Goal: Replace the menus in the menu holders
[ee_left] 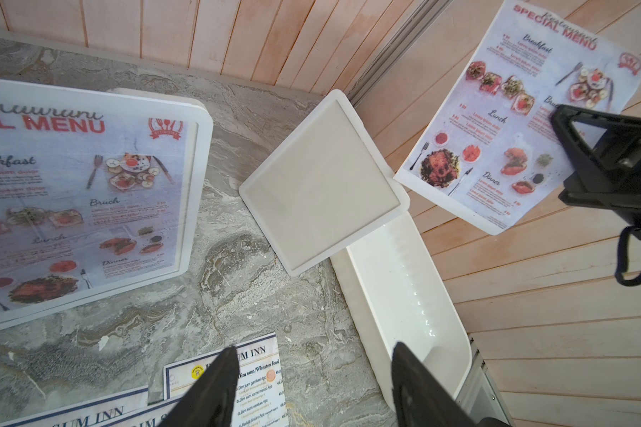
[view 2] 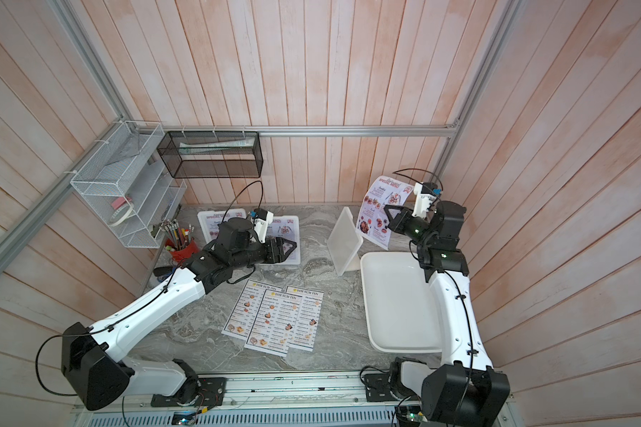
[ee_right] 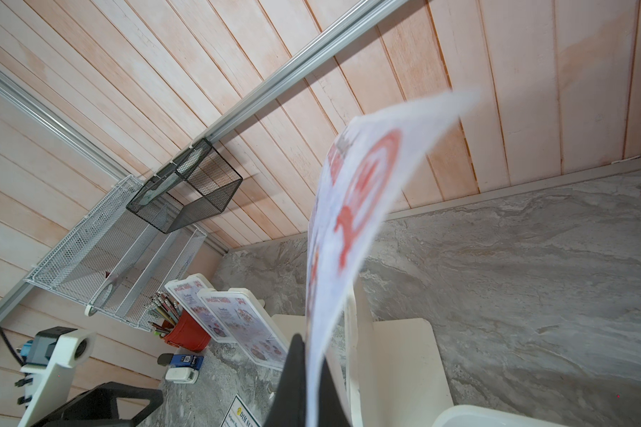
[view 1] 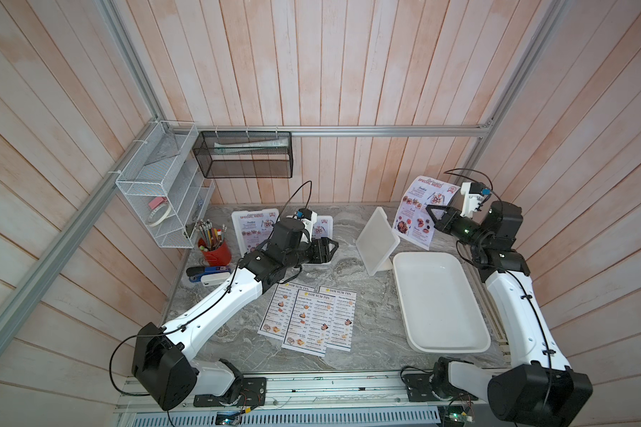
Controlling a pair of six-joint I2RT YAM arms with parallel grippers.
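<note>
My right gripper (view 1: pixel 434 212) is shut on a special menu sheet (ee_left: pixel 505 106), holding it by one side edge in the air behind the tray. The sheet bends a little in the right wrist view. Beside it a bare white menu holder (ee_left: pixel 327 185) stands tilted, no print on its visible face. Two more holders at the back left carry special menus: one holder (view 1: pixel 255 229) in plain sight, the other holder (view 2: pixel 287 229) partly behind my left arm. My left gripper hangs open, empty, above the table. Three dim sum menus (view 1: pixel 309 320) lie overlapping at the front.
A white tray (view 1: pixel 441 345) sits empty at the right. On the left stand a red pen cup (view 1: pixel 217 254), a stapler (view 1: pixel 215 278) and a white wire shelf (view 1: pixel 153 178). A black mesh basket (view 1: pixel 242 170) hangs on the rail. Bare tabletop lies between the dim sum menus and tray.
</note>
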